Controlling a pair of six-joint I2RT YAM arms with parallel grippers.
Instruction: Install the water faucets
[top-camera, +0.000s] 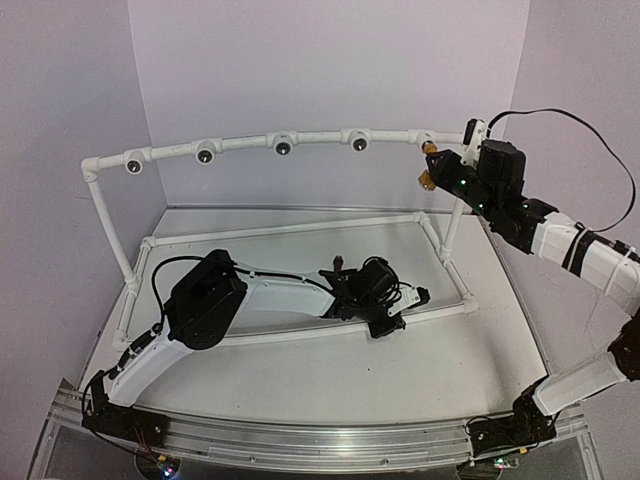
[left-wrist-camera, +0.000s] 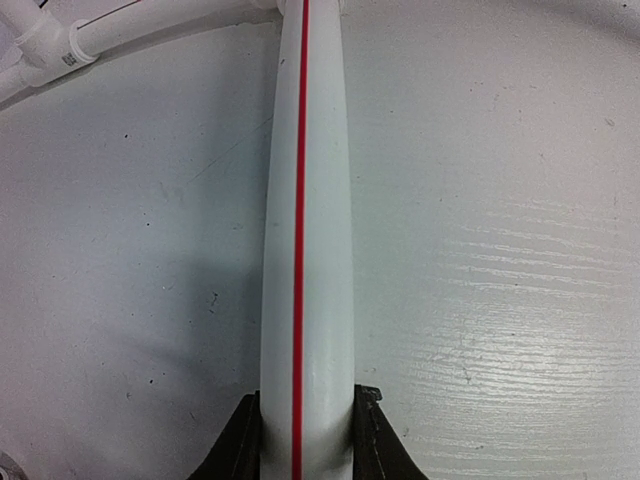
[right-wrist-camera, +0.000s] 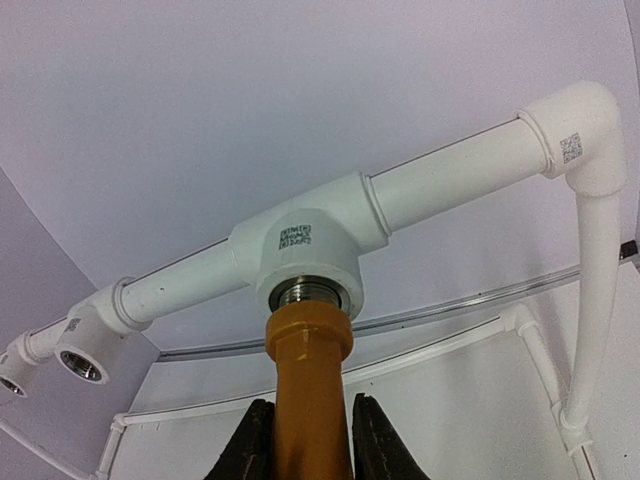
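An orange faucet (right-wrist-camera: 312, 400) stands with its top at the threaded mouth of the white tee fitting (right-wrist-camera: 308, 250) on the upper pipe. Metal thread shows between faucet and tee, so part of it is outside the socket. My right gripper is shut on the faucet's body; in the top view the faucet's lower end (top-camera: 427, 181) sticks out under the gripper. Low at the front of the frame, my left gripper has its fingers on both sides of the white front pipe with the red stripe (left-wrist-camera: 310, 220), shut on it.
Several other tees along the upper pipe, such as one tee (top-camera: 283, 146), have bare, open sockets. A small brown item (top-camera: 338, 262) shows behind the left arm, mostly hidden. The board's front area (top-camera: 300, 385) is clear.
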